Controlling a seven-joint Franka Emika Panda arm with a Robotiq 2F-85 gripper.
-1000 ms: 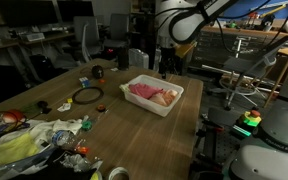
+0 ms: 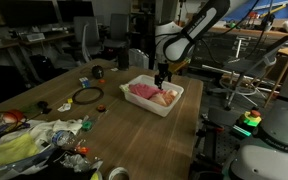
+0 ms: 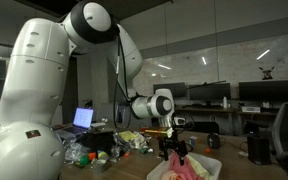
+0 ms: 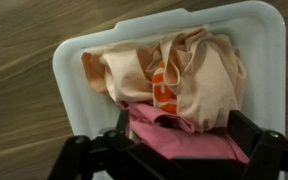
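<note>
A white tub [image 2: 164, 106] stands on the wooden table, holding two crumpled cloths. One cloth is dark pink [image 4: 174, 138]; the other is pale peach [image 4: 206, 82] with an orange patch showing in the wrist view. My gripper [image 2: 161, 86] points down over the tub, low and close above the cloths. Its two dark fingers [image 4: 120, 126] are spread wide in the wrist view, and the pink cloth lies beneath the gap between them. The gripper is open and holds nothing. In exterior view 2 the gripper [image 3: 172, 156] partly hides the pink cloth.
Loose clutter and a pile of bags or cloth [image 2: 19, 148] cover the table's left side. A black ring of cable [image 2: 86, 96] lies farther back. Bare tabletop [image 2: 134, 135] extends in front of the tub. A dark cylinder [image 2: 123, 61] stands at the back.
My gripper has come down from above the tub to close over the cloths, with the arm lowering. The tub and the cloths appear unmoved.
</note>
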